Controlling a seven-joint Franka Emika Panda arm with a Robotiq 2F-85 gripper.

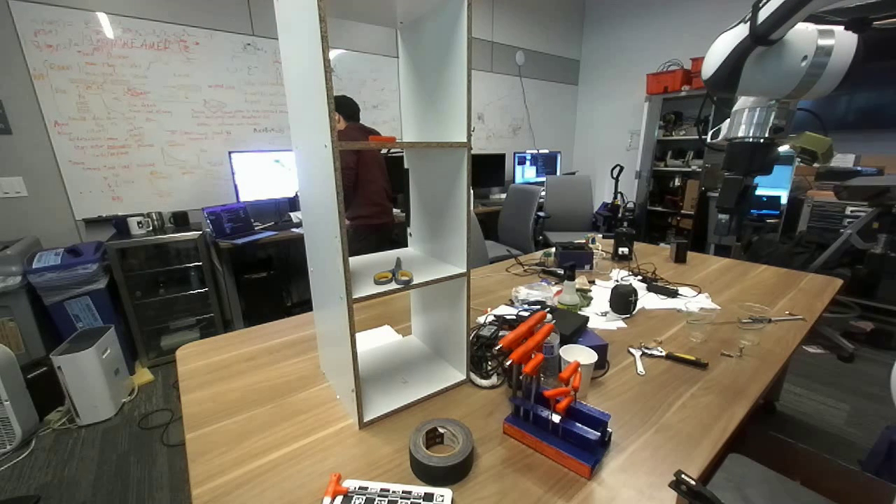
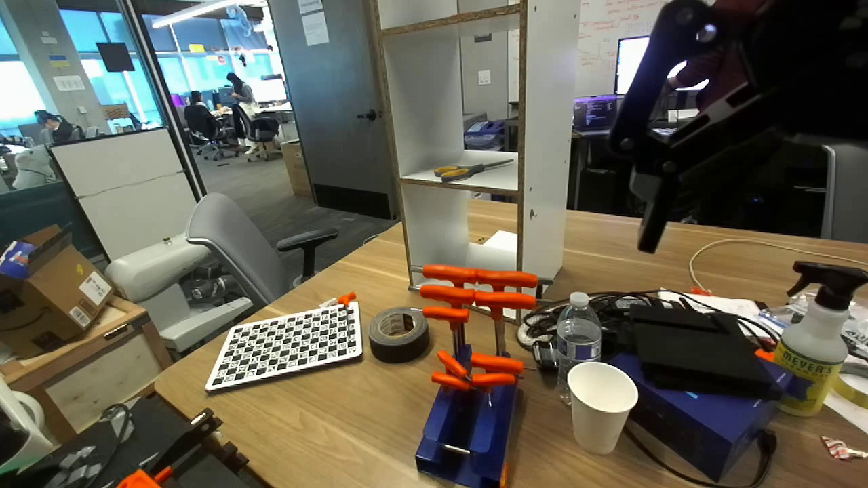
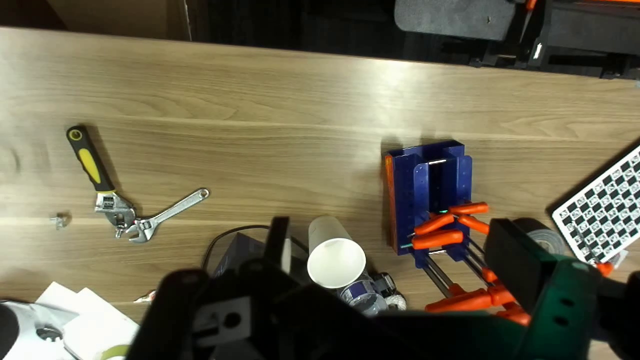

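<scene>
My gripper hangs above the table, its two dark fingers wide apart and nothing held between them. In the first exterior view the gripper (image 1: 733, 201) is high at the right, well clear of the tabletop; in the second, a dark finger (image 2: 653, 213) looms close at the upper right. Below it in the wrist view are a white paper cup (image 3: 337, 262) and a blue rack (image 3: 403, 180) of orange T-handle hex keys (image 3: 438, 239). Scissors (image 1: 393, 276) lie on the middle shelf of the white shelf unit (image 1: 312, 210).
A roll of black tape (image 1: 441, 453) and a checkered board (image 2: 285, 346) lie on the table. Two wrenches (image 3: 174, 207) rest on bare wood. A water bottle (image 2: 578, 337), blue box (image 2: 706, 431) and spray bottle (image 2: 807, 358) crowd the area beside the cup. The near tabletop strip holds the tape roll and the checkered board.
</scene>
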